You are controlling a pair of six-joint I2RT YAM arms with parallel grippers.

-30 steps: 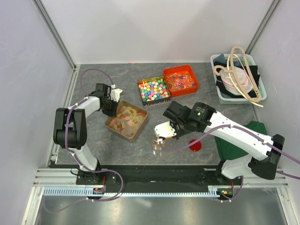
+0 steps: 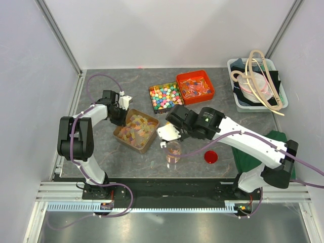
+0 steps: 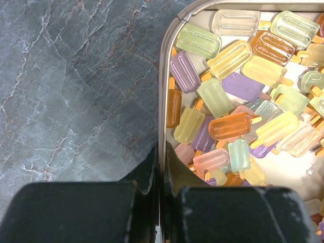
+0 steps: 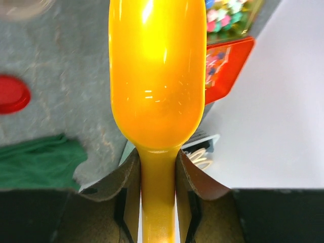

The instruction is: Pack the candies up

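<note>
A tan box (image 2: 152, 139) of popsicle-shaped candies (image 3: 230, 126) stands left of the table's middle. My left gripper is shut on its rim, the thin edge running between the fingers. An orange scoop (image 4: 157, 86) fills much of the right wrist view. My right gripper is shut on the scoop's handle; whether the scoop carries candy cannot be told. In the top view this gripper hovers between the box and a clear jar (image 2: 173, 153), just above and left of the jar. Some candy colour shows inside the jar.
Behind stand a tray of colourful star-like candies (image 2: 165, 96) and a red tray (image 2: 206, 77) of thin candies. A red lid (image 2: 211, 157), a green cloth (image 2: 246, 161) and a white basket (image 2: 245, 108) lie to the right.
My right gripper has shifted left from over the jar toward the box, and more of the jar is uncovered. The left arm and the box have stayed put.
</note>
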